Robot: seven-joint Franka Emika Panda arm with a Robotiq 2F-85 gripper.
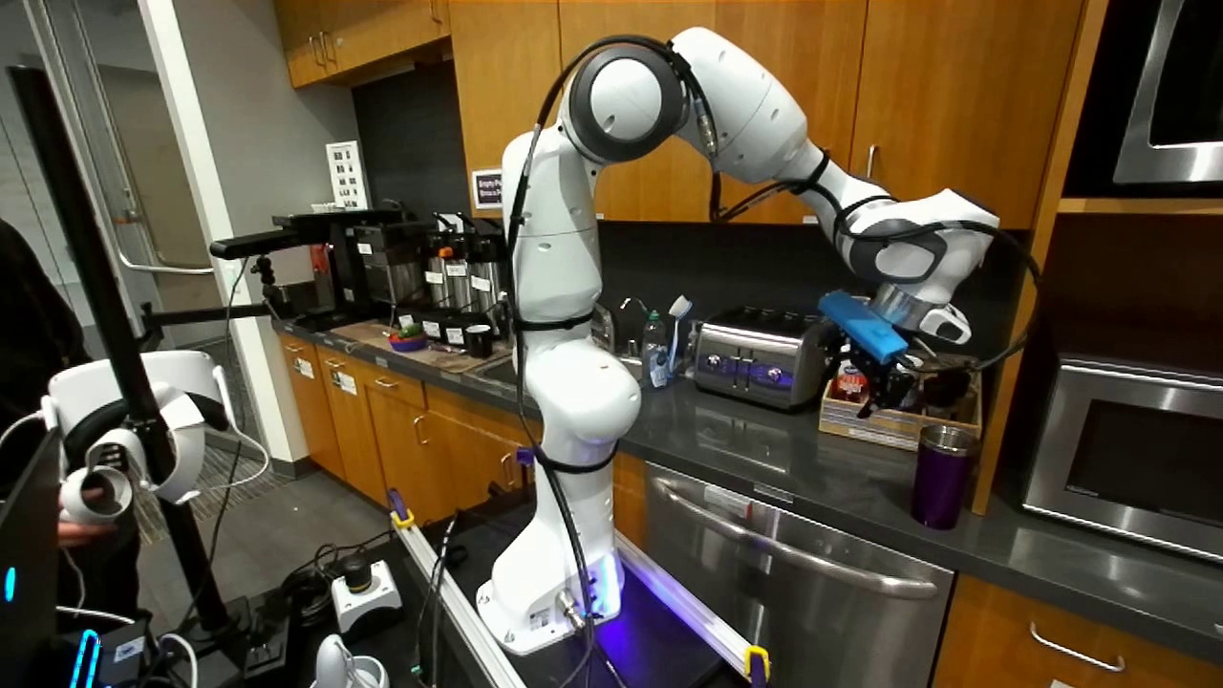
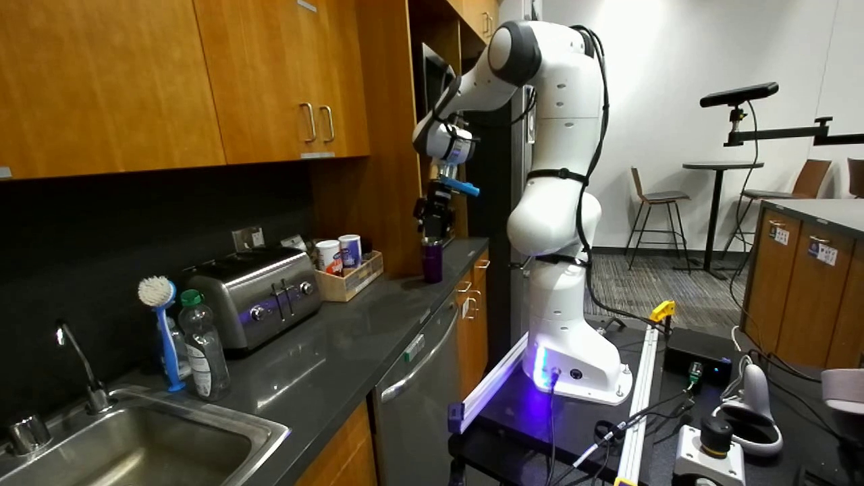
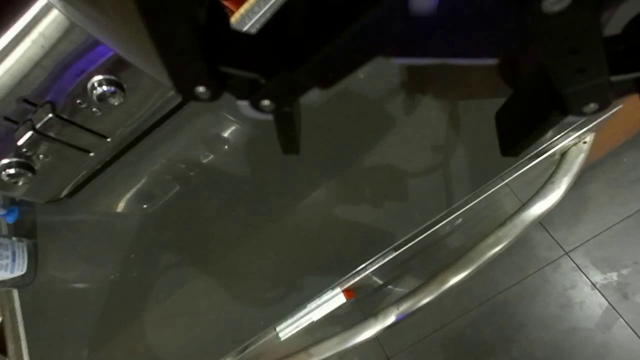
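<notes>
My gripper stands open in the wrist view, its two dark fingers [image 3: 288, 129] wide apart, with only the grey counter visible between their tips. In exterior view 1 the gripper [image 1: 880, 394] hangs above the counter, in front of the wooden crate [image 1: 877, 430]. A purple tumbler [image 1: 944, 480] stands upright on the counter, lower and to the gripper's right there. From exterior view 2 the gripper [image 2: 435, 223] appears just above the tumbler [image 2: 433, 260], partly overlapping its top; whether they touch cannot be told.
The steel toaster [image 1: 757, 357] stands left of the crate, which holds canisters [image 2: 350, 250]. Beyond it are a bottle [image 2: 204, 348] and a brush [image 2: 166, 332] near the sink [image 2: 162, 437]. A microwave [image 1: 1129, 447] sits at the right. The counter's front part [image 1: 734, 430] is clear.
</notes>
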